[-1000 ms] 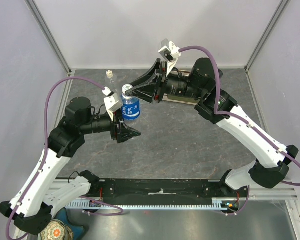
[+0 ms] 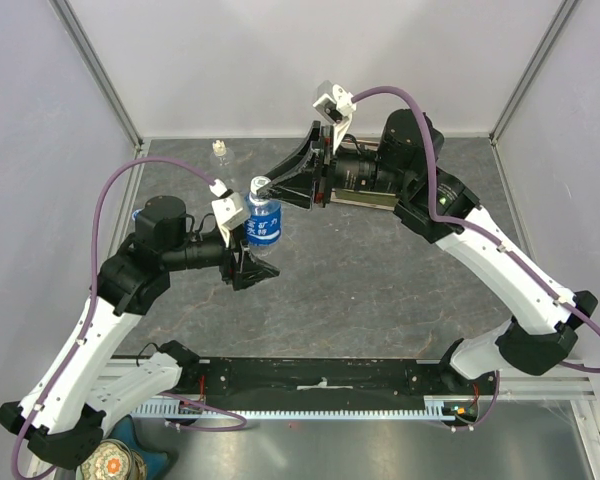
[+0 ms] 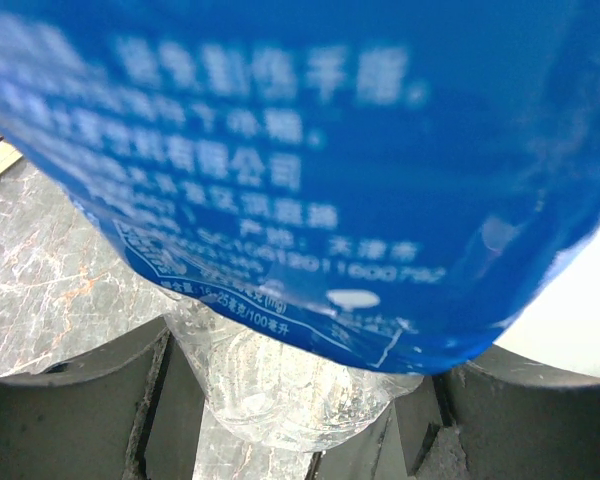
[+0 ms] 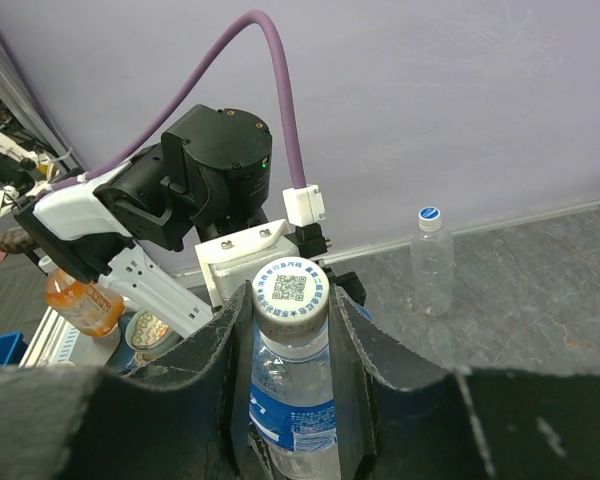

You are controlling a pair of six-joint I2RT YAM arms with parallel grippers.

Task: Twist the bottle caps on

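A clear bottle with a blue label point(image 2: 264, 222) stands roughly upright above the floor, between my two arms. In the left wrist view its blue label point(image 3: 310, 180) fills the upper part, and my left gripper is shut around the clear lower end. From the right, my right gripper point(image 2: 266, 188) reaches the bottle's top. The white cap point(image 4: 291, 298) sits on the bottle's neck, with my right gripper's fingers point(image 4: 237, 345) closed on both sides of it. Whether the thread is engaged cannot be seen. Another clear bottle point(image 4: 432, 265) stands apart with a cap on it.
That second bottle point(image 2: 221, 158) is at the back left. A tan box point(image 2: 365, 197) lies partly hidden behind the right arm. Grey floor point(image 2: 380, 290) is clear in the middle and right, with walls on the sides and back.
The bottle and cap have shifted slightly right and down in the top view. Different lettering on the label faces up now, so the bottle looks turned. Both grippers stay on it.
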